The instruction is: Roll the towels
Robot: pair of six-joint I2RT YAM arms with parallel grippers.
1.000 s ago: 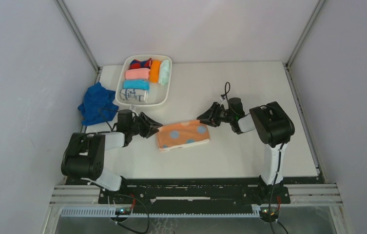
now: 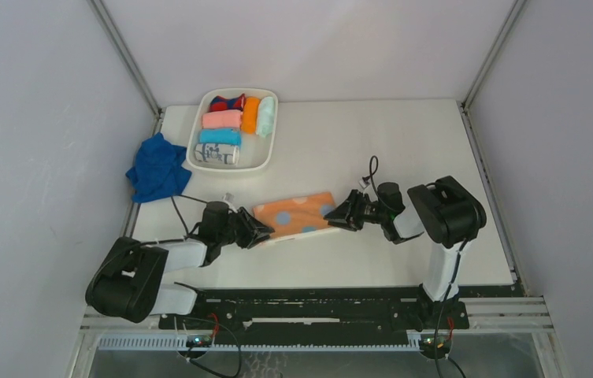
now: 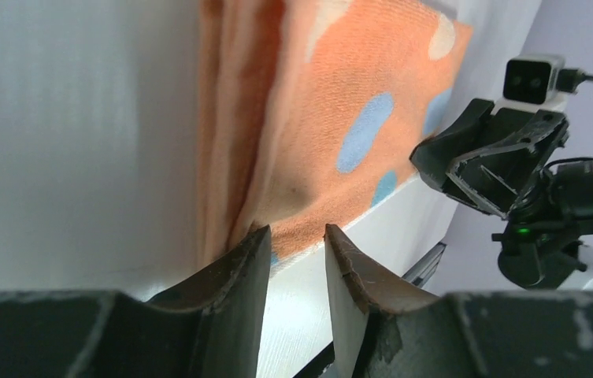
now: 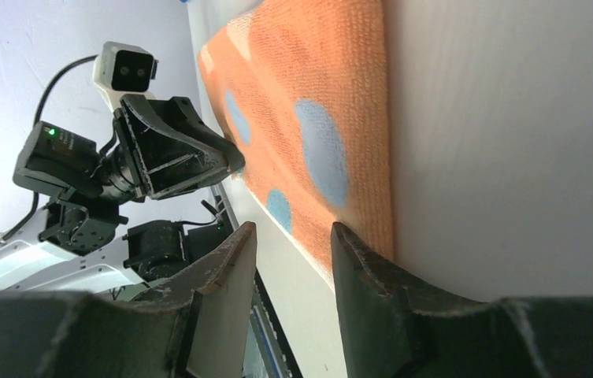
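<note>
The orange towel with pale blue and cream spots [image 2: 293, 213] lies folded flat in the middle of the table, white border towards the front. At its front left corner is my left gripper [image 2: 268, 235]. In the left wrist view, a gap shows between this gripper's fingers, with the edge of the towel [image 3: 356, 102] just beyond the fingertips. My right gripper [image 2: 332, 224] is at the front right corner. The right wrist view shows its fingers [image 4: 234, 264] apart, and the towel [image 4: 316, 102] corner reaches the gap. Whether either fingertip touches cloth is unclear.
A white bin [image 2: 271, 151] at the back left holds several rolled towels, with bare floor at its front right. Left of it, a crumpled blue cloth [image 2: 157, 169] hangs over the table's edge. The table's right side is clear apart from my right arm.
Both grippers have moved towards the front, down the towel's short sides to its front corners. The left one has come forward from the back left corner. The towel looks little changed.
</note>
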